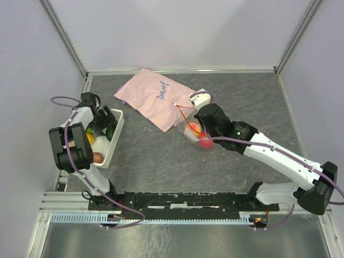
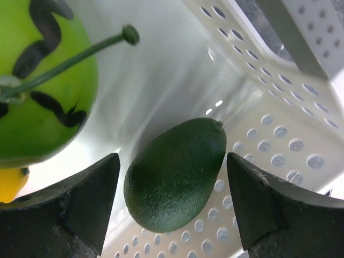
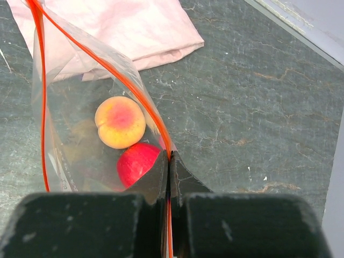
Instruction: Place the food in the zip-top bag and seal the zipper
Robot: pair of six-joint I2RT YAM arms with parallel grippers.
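Observation:
In the left wrist view, a dark green avocado (image 2: 174, 177) lies against the perforated wall of the white basket (image 2: 295, 129). My left gripper is part open over it, one finger on either side, with the gaps to it very narrow. In the right wrist view, my right gripper is shut on the orange-edged rim of the clear zip top bag (image 3: 75, 129), whose mouth hangs open. Inside the bag are a peach (image 3: 120, 122) and a red fruit (image 3: 137, 162), partly hidden by the fingers.
Beside the avocado in the basket sit a green toy watermelon (image 2: 43, 80) with black markings and something yellow (image 2: 12, 183). A brown item (image 1: 98, 157) lies at the basket's near end. A pink cloth (image 1: 153, 97) covers the back middle. Bare table separates basket and bag.

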